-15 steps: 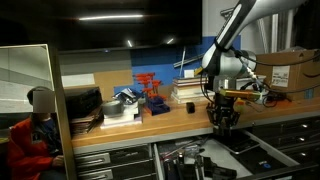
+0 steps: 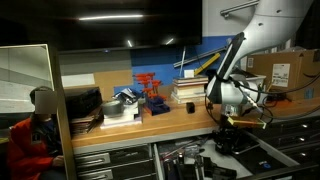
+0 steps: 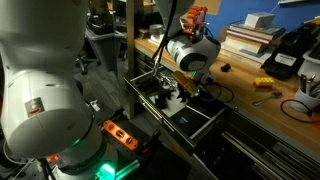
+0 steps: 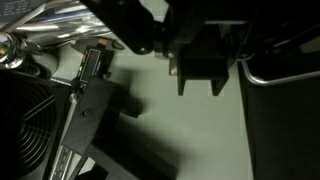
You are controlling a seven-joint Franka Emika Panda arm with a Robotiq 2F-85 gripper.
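In the wrist view my gripper points down over the pale drawer floor [image 4: 208, 140]. A black block [image 4: 201, 68] shows between its dark fingers, which look shut on it; what the block is cannot be made out. From the second exterior view, the gripper [image 3: 181, 97] is over the open drawer [image 3: 207, 126]. A black slotted part [image 4: 100, 112] lies to the left in the wrist view, apart from the fingers. The fingertips are too dark and small to read in either exterior view.
Several tools and dark parts [image 2: 180, 156] fill the left of the drawer. In the wrist view, shiny metal pieces [image 4: 52, 28] and a round black grille [image 4: 28, 125] lie at left. A dark panel [image 4: 285, 120] borders the right. The worktop [image 3: 245, 80] with stacked books [image 3: 250, 35] rises behind.
Over the last second my arm has swung to the right in the first exterior view, and the gripper has turned, showing more of a yellow part near it. The drawer has not moved.
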